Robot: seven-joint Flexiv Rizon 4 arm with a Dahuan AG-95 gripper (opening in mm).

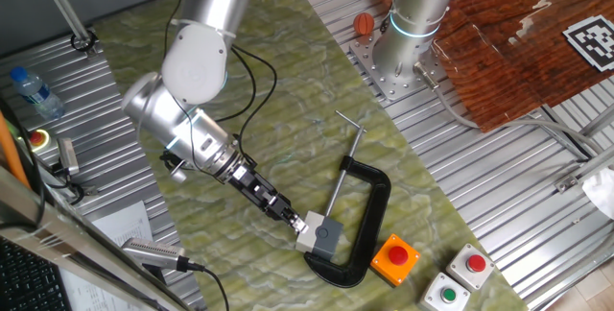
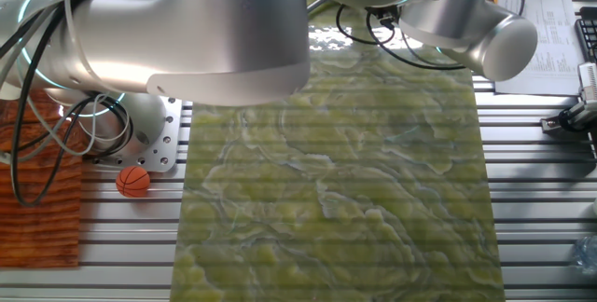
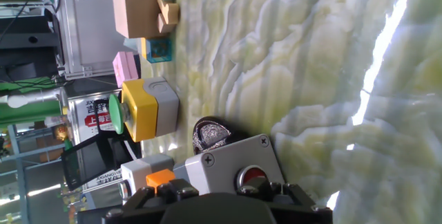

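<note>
In exterior view 1, my gripper (image 1: 301, 227) reaches diagonally down to a light and dark grey box (image 1: 327, 239). Its tip appears at the box's upper left side; whether it touches is unclear. A large black C-clamp (image 1: 376, 217) lies around the box's right and lower sides, its screw pointing up the mat. From the wrist, a grey box with a red button (image 3: 231, 163) is close ahead, its lower part hidden behind the dark gripper. A metallic clamp end (image 3: 209, 135) shows beside it. How far apart the fingers stand is not clear.
To the right of the clamp sit an orange box with a red button (image 1: 394, 259), a red-button box (image 1: 471, 265) and a green-button box (image 1: 445, 294). The marbled green mat (image 2: 336, 190) is bare across much of exterior view 2. My arm's base (image 1: 395, 57) stands upper right.
</note>
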